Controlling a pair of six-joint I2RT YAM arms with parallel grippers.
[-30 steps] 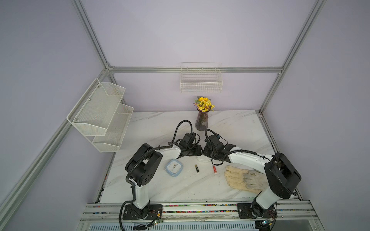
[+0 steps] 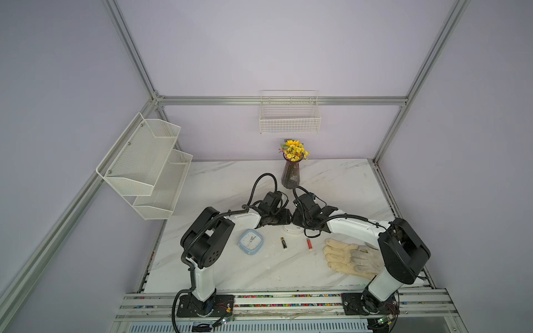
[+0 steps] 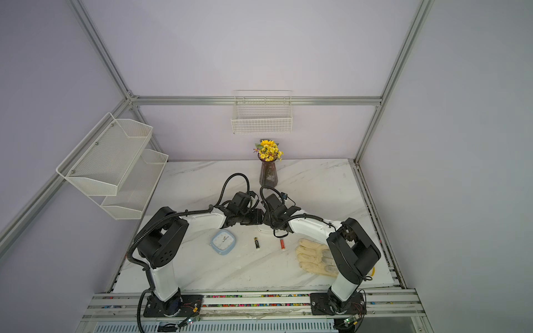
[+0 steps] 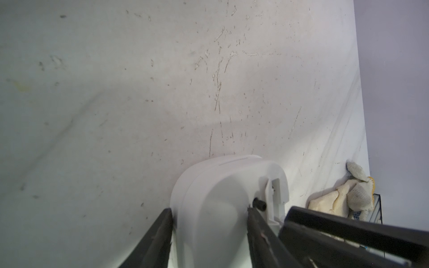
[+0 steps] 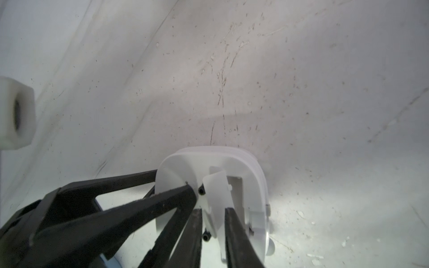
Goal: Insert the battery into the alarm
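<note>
The white alarm (image 4: 210, 201) is held near the table's middle by my left gripper, shut on its rounded body. Its back, seen in the right wrist view, shows a slot (image 5: 236, 192) with a white flap (image 5: 216, 196) over part of it. My right gripper has its fingertips at the flap, part open; whether they grip it is unclear. A black battery (image 2: 283, 242) and a red battery (image 2: 309, 243) lie in front of the arms on the table.
A blue clock (image 2: 251, 241) lies left of the batteries, beige gloves (image 2: 347, 256) to the right. A vase with yellow flowers (image 2: 291, 172) stands behind the arms. A white wire shelf (image 2: 145, 166) hangs on the left wall.
The right arm has shifted very slightly toward the left, closer to my left gripper. The left arm and the batteries look unmoved.
</note>
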